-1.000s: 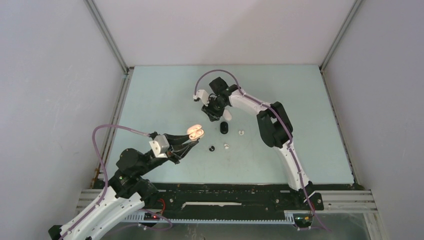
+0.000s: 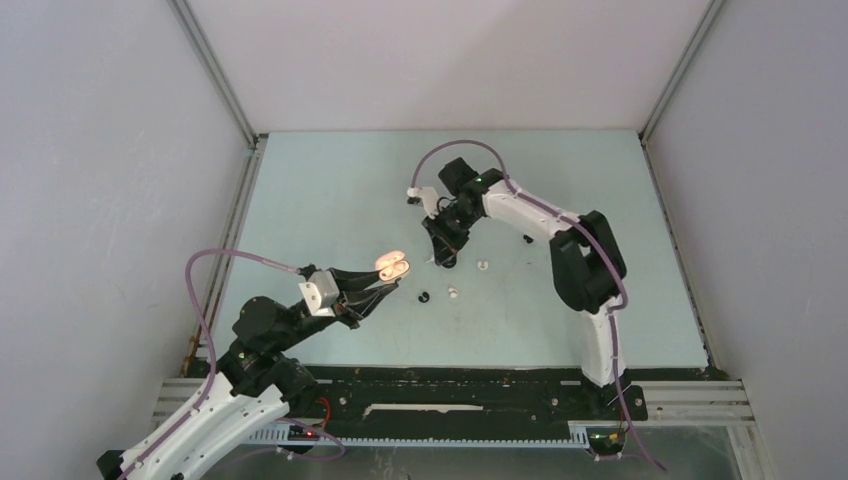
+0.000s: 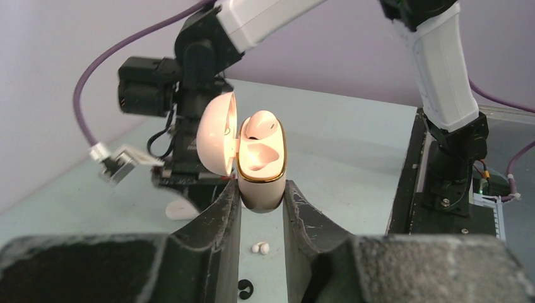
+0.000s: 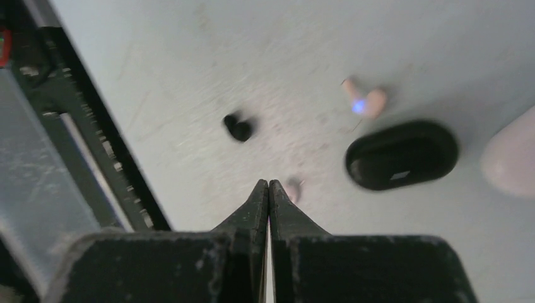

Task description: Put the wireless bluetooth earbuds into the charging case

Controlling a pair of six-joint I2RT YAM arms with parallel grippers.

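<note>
The pink charging case (image 3: 262,170), lid raised, is pinched between the fingertips of my left gripper. Its lower well is an empty hollow, and a rounded pink form fills the upper one. My right gripper is shut with nothing between its fingers. A pink earbud (image 4: 375,103) with a blue glint lies on the table outside those fingers, up and to the right of their tips in the right wrist view. That view is blurred. In the top view the right gripper (image 2: 440,252) partly covers the earbud's surroundings.
A black case (image 4: 404,155) lies beside the pink earbud, and a pale case (image 4: 514,156) stands at the right edge. Black earbuds (image 2: 424,297), white earbuds (image 2: 453,292) and a pale piece (image 2: 483,265) are scattered nearby. The table's right side is otherwise free.
The right gripper has moved toward the front right and turned. Its fingers closed next to the pink earbud on the table and did not catch it. The left arm stays still with the case.
</note>
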